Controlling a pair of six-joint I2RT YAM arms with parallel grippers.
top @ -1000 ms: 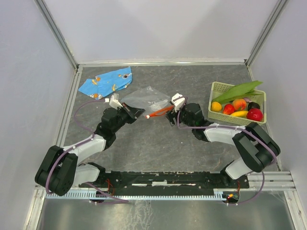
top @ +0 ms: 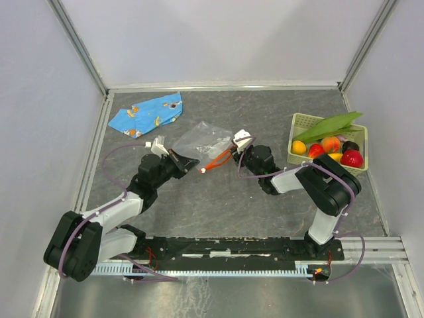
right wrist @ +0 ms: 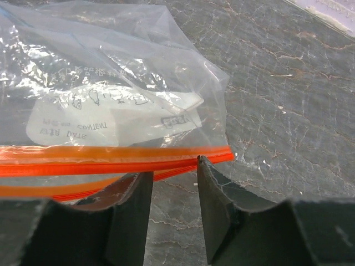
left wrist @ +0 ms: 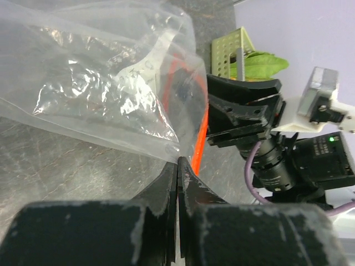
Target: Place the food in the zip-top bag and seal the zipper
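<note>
A clear zip bag (top: 202, 139) with an orange zipper (top: 215, 162) is held between the arms, empty of food. My left gripper is shut on the bag's edge near the lower end of the zipper. My right gripper is part open at the zipper (right wrist: 83, 166) edge, one finger against or just before the orange strip; whether film lies between its fingers is unclear.
A basket (top: 296, 132) of fruit and vegetables, with a green cob or leaf (top: 328, 126) on top, stands at the right. A blue patterned cloth (top: 142, 116) lies at the back left. The front middle is clear.
The right arm has swung inward, its gripper now closer over the zipper's right end. The left gripper has shifted slightly toward the front with the bag.
</note>
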